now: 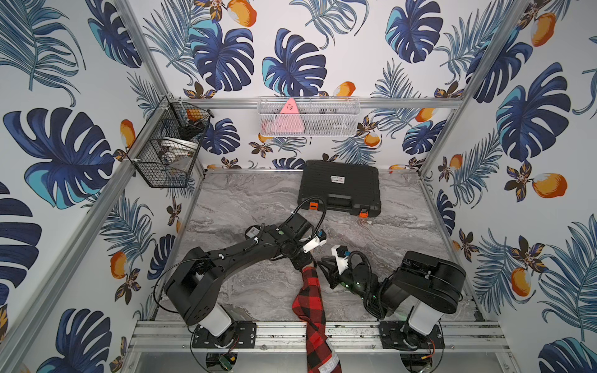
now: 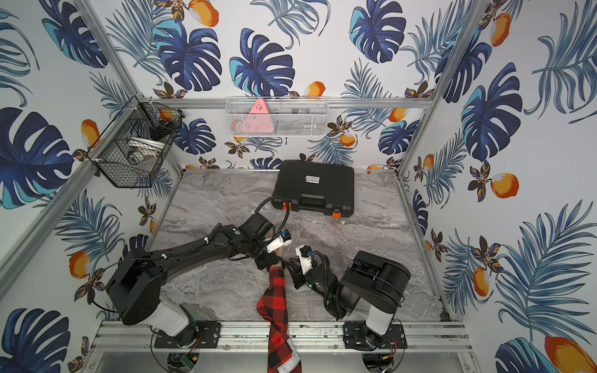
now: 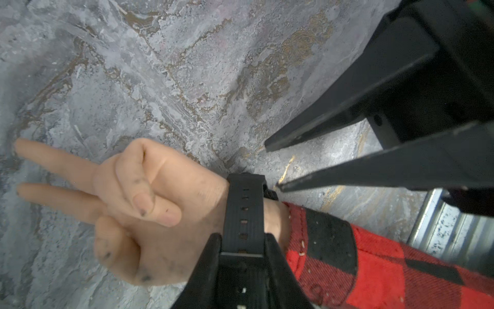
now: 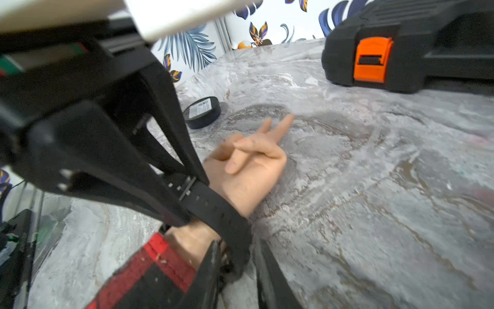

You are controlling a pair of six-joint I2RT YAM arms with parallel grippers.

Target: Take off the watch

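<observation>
A mannequin hand [image 3: 164, 216] in a red-plaid sleeve [image 3: 380, 273] lies palm up, wearing a black watch strap [image 3: 244, 206] around its wrist, with a metal keeper or buckle across it. My left gripper is shut on the strap, seen also above the wrist in the right wrist view. My right gripper is part open, its fingertips low beside the wrist on the strap's other side, across from the buckle. From above, both grippers [image 1: 329, 266] crowd the wrist, largely hiding the watch.
A black case [image 1: 339, 186] with orange latches lies at the back. A dark round object [image 4: 201, 113] is on the table beyond the hand. A black basket [image 1: 168, 149] and a white mesh basket [image 1: 323, 118] hang on the walls. The table's right side is mostly clear.
</observation>
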